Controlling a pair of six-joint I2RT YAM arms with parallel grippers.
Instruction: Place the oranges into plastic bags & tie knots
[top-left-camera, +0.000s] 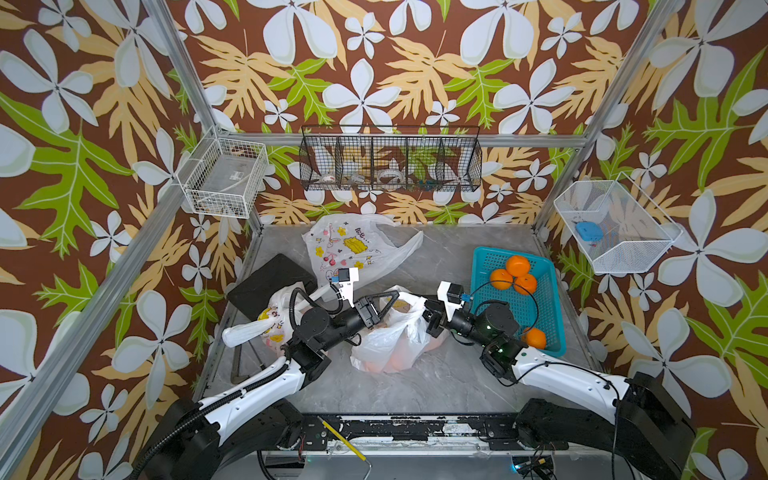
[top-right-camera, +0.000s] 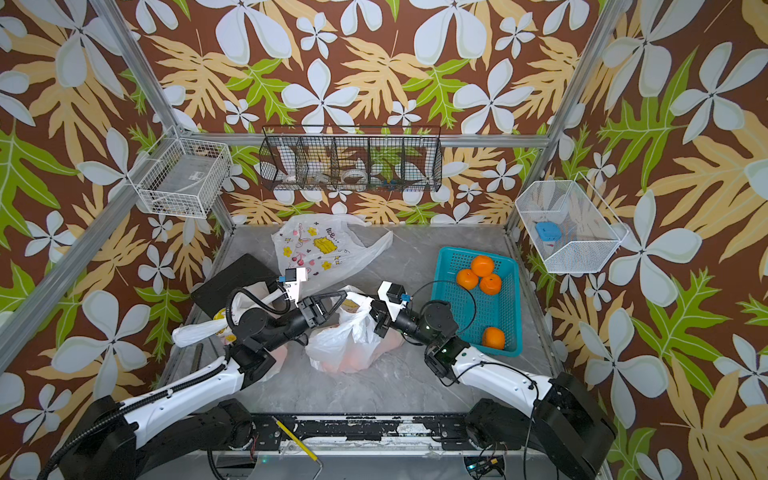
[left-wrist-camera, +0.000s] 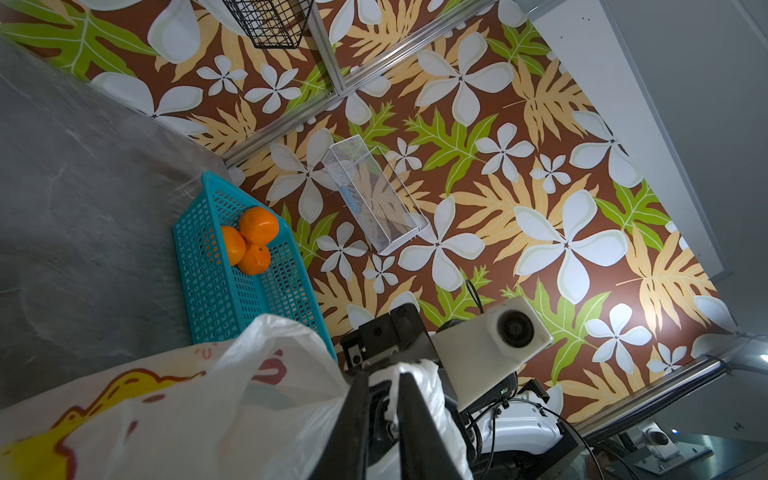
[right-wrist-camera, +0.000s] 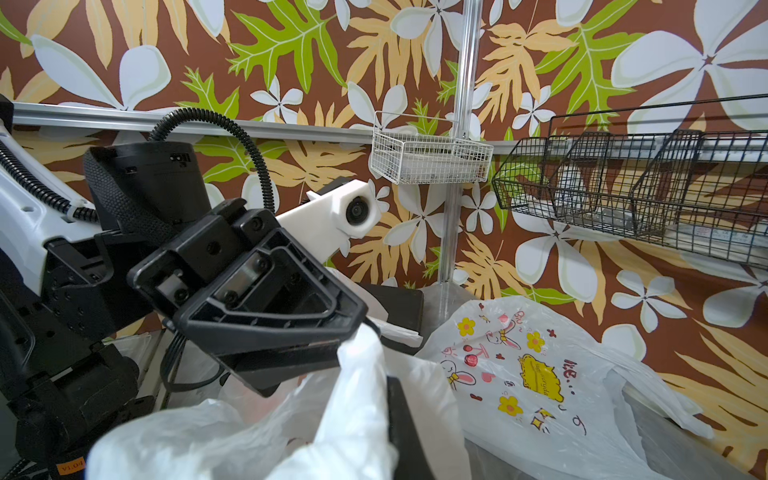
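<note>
A white plastic bag (top-left-camera: 392, 344) with pinkish contents stands mid-table between my arms, its top drawn up. My left gripper (top-left-camera: 392, 300) is at the bag's top; in the left wrist view white plastic is around its fingers, but their grip is unclear. My right gripper (top-left-camera: 429, 312) is shut at the bag's top, white plastic gathered at its fingers. A flat printed bag (top-right-camera: 320, 248) lies behind, and another bag (top-left-camera: 280, 320) with a twisted white top lies at left. Four oranges (top-right-camera: 481, 265) sit in the teal basket (top-left-camera: 542, 312) at right.
A black board (top-left-camera: 264, 284) lies at back left. Wire baskets (top-left-camera: 224, 180) hang on the left, back and right walls above the table. Some bare grey table (top-right-camera: 400, 256) shows behind and in front of the middle bag.
</note>
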